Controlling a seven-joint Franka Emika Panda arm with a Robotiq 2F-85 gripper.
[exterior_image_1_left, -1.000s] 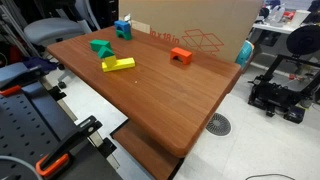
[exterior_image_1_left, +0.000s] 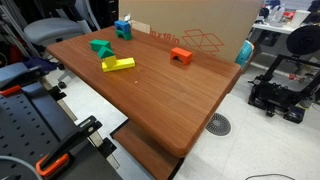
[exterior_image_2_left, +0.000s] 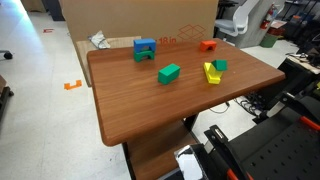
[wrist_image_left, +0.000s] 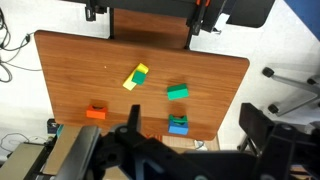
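Near the centre of the tabletop lies a yellow block (wrist_image_left: 130, 84) with a small green piece (wrist_image_left: 139, 77) at its middle in the wrist view. A longer green block (wrist_image_left: 177, 91) is set apart from it. An orange block (wrist_image_left: 96, 112) rests near one table edge, and a blue block (wrist_image_left: 178, 128) sits against a green arch-like block (wrist_image_left: 178, 119). My gripper is open, its dark fingers spread wide at the bottom of the wrist view, well above the table. Nothing is held between them. The exterior views do not clearly show the gripper.
The brown table (exterior_image_2_left: 125, 107) has much bare surface around the blocks. A cardboard panel (exterior_image_1_left: 205, 25) stands along one side. A white crumpled item (exterior_image_2_left: 98, 40) is near the table corner. A small orange piece (exterior_image_2_left: 72, 86) lies on the floor.
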